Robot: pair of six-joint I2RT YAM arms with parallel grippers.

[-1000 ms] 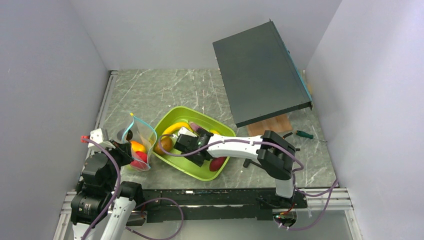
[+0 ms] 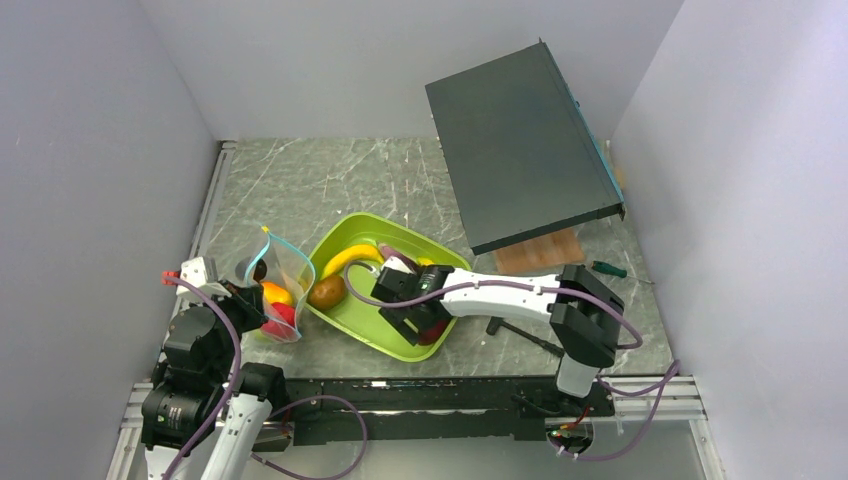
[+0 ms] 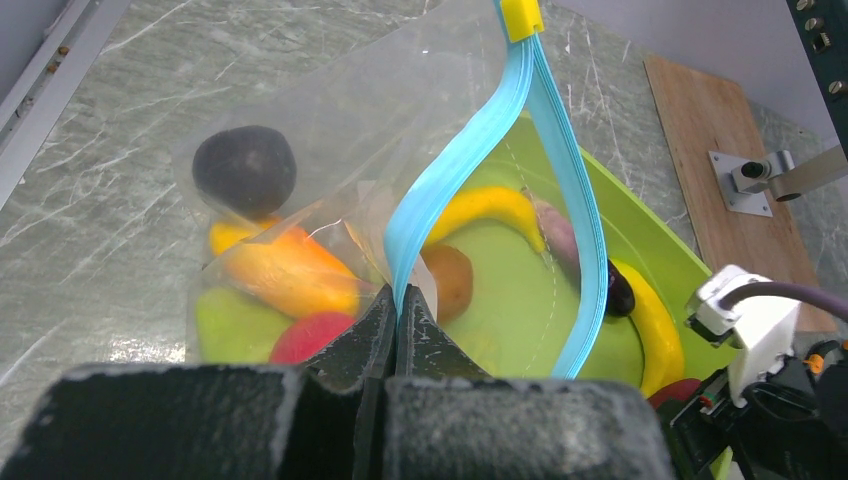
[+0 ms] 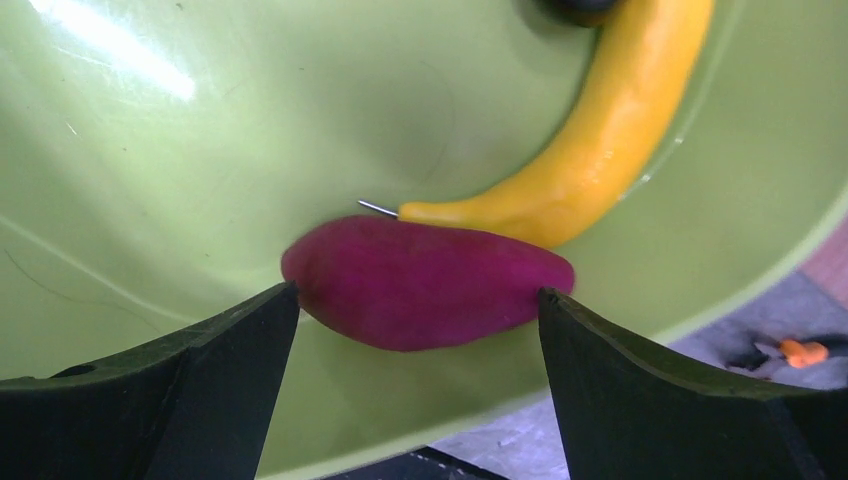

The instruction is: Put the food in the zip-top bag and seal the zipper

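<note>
My left gripper is shut on the edge of the clear zip top bag (image 3: 420, 90), right by its blue zipper strip (image 3: 455, 150). The bag's mouth gapes toward the bin. Inside it lie a dark round food (image 3: 245, 170), an orange-yellow one (image 3: 290, 272), a green one (image 3: 235, 325) and a red one (image 3: 312, 337). Over the right end of the green bin (image 2: 340, 318), my right gripper is open, its fingers at either end of a dark red sweet potato (image 4: 430, 275). Whether they touch it, I cannot tell.
Also in the bin are a brown round food (image 2: 327, 292), a banana (image 2: 352, 258), an eggplant (image 3: 560, 240) and a yellow curved food (image 4: 600, 140). A large dark panel (image 2: 525, 145) stands at back right. The back-left counter (image 2: 300, 180) is clear.
My right arm has shifted right within the bin, from beside the sweet potato to over it. The left arm and the bag look nearly unmoved.
</note>
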